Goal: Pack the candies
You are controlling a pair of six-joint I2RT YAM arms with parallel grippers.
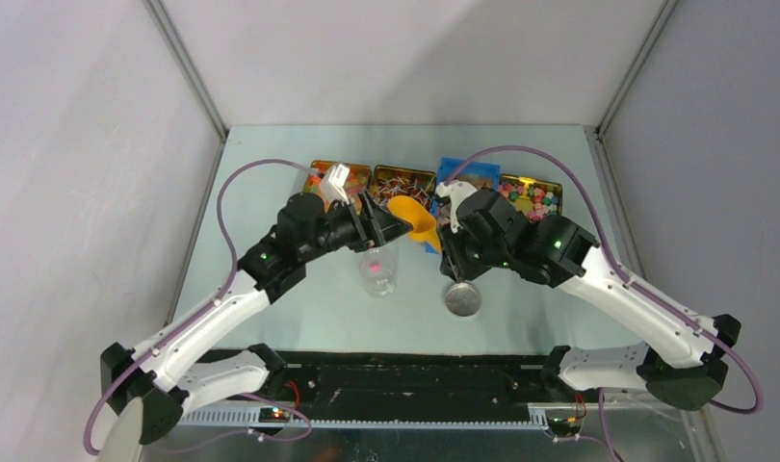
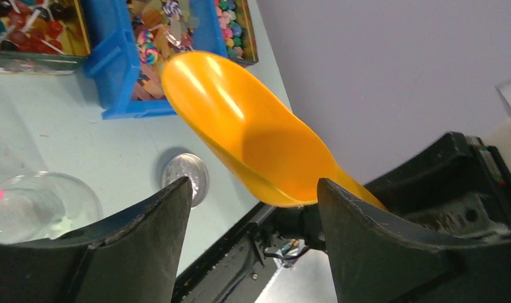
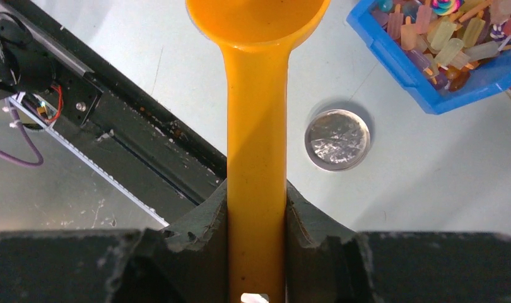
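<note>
A yellow scoop is held in the air by my right gripper, shut on its long handle. My left gripper is part open at the scoop's wide end, with the yellow lip between and just beyond its fingertips; whether it touches is unclear. Below stands a clear jar with something pink inside. A round metal lid lies to the right of the jar. Behind are a blue bin of wrapped and gummy candies and trays of lollipops and colourful candies.
An orange candy tray sits at the back left, partly behind the left arm. The table is free along its sides and front. Walls enclose the left, back and right.
</note>
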